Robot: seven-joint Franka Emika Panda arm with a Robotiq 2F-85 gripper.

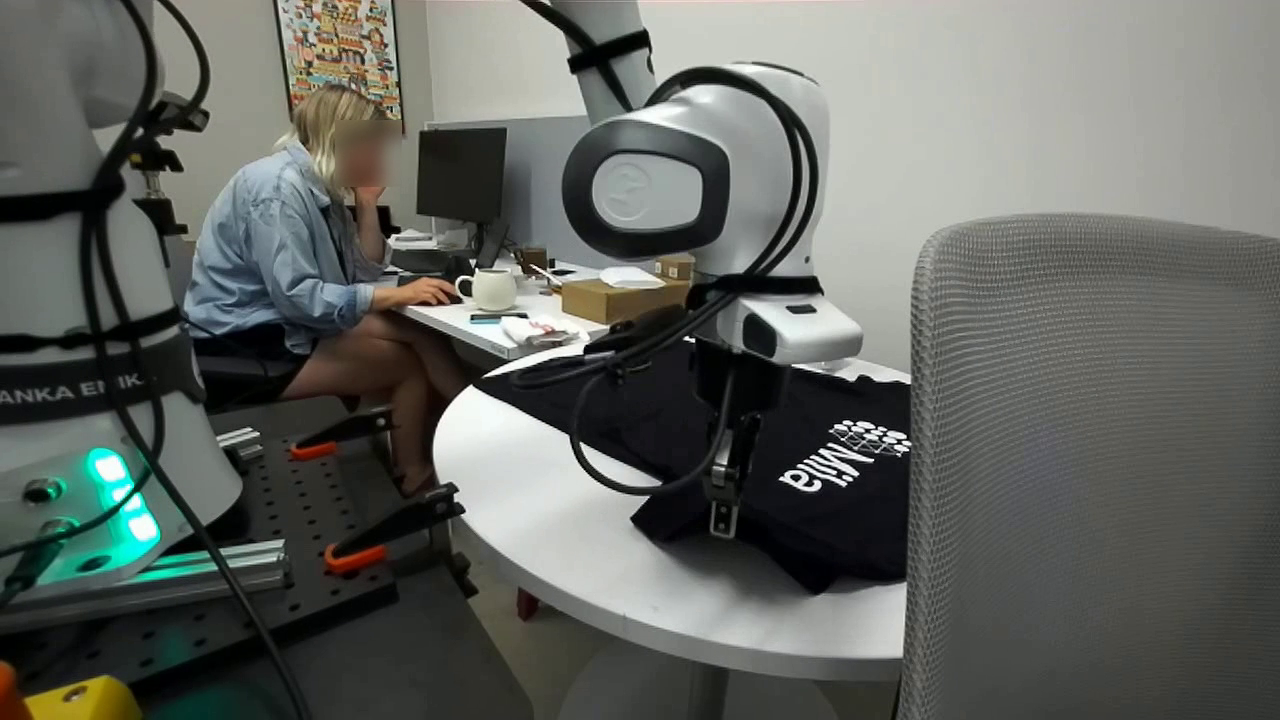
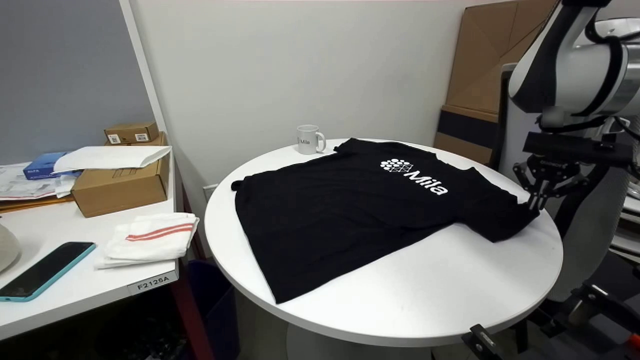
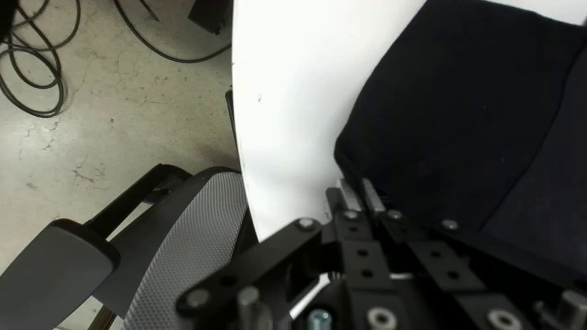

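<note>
A black T-shirt (image 2: 336, 210) with a white "Mila" logo lies spread over the round white table (image 2: 396, 294). At the sleeve end, my gripper (image 2: 536, 203) is shut on the edge of the sleeve (image 2: 501, 219), whose corner rises slightly towards the fingertips. The wrist view shows dark cloth (image 3: 434, 104) running in between the two narrow fingers of the gripper. Seen from exterior view 1, the gripper (image 1: 723, 522) points down over the near part of the shirt (image 1: 828, 528). The pinched cloth itself is mostly hidden by the fingers.
A white mug (image 2: 308, 140) stands at the table's back edge. A grey mesh chair (image 1: 1092, 468) is close beside the table. To the left is a desk with a cardboard box (image 2: 123, 186), folded cloth (image 2: 150, 237) and phone (image 2: 45, 270); a person sits there.
</note>
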